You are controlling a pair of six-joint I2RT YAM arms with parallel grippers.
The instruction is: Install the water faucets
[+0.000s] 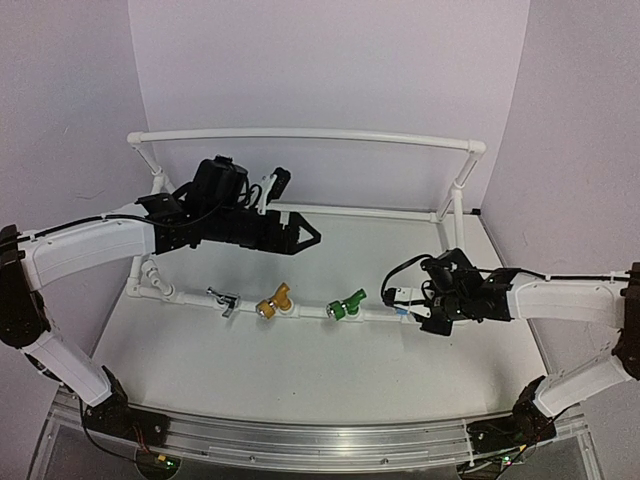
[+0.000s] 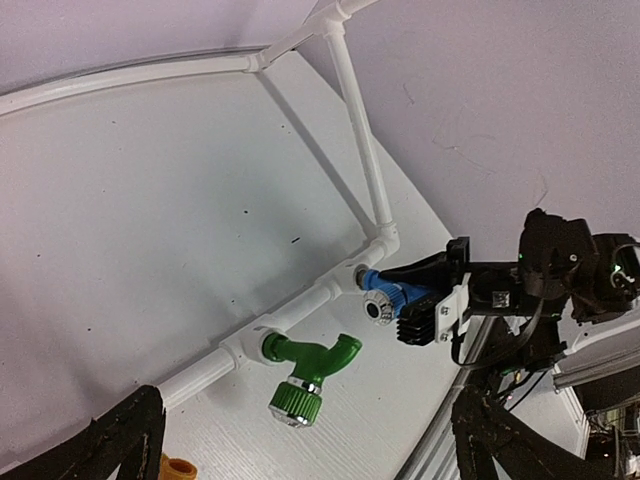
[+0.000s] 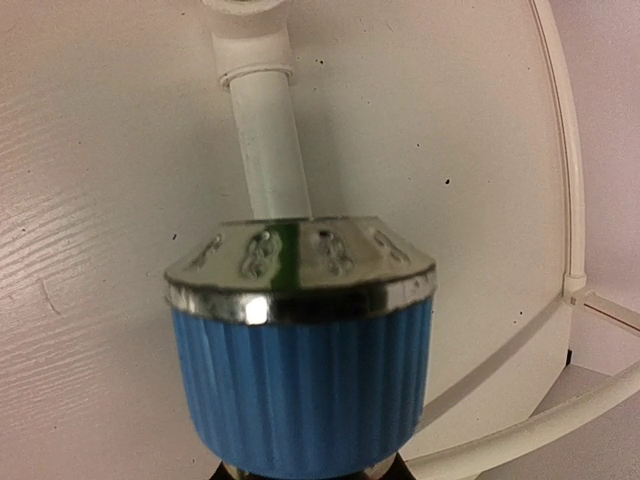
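The blue faucet [image 2: 388,295] is at the right-end fitting of the white pipe, its stem at the socket; how deep it sits cannot be told. My right gripper [image 1: 415,312] is shut on it, and its blue knob with silver cap [image 3: 300,370] fills the right wrist view. On the same pipe a green faucet [image 1: 347,305], an orange faucet [image 1: 273,301] and a silver faucet [image 1: 225,301] sit at their fittings. Above and behind the pipe, my left gripper [image 1: 308,234] is open and empty, its fingers [image 2: 110,440] wide apart in the left wrist view.
A white pipe frame [image 1: 310,133] rises behind the faucets, with uprights at both sides. The white board [image 1: 300,370] in front of the pipe is bare. A metal rail [image 1: 320,440] runs along the front edge, and walls close off both sides.
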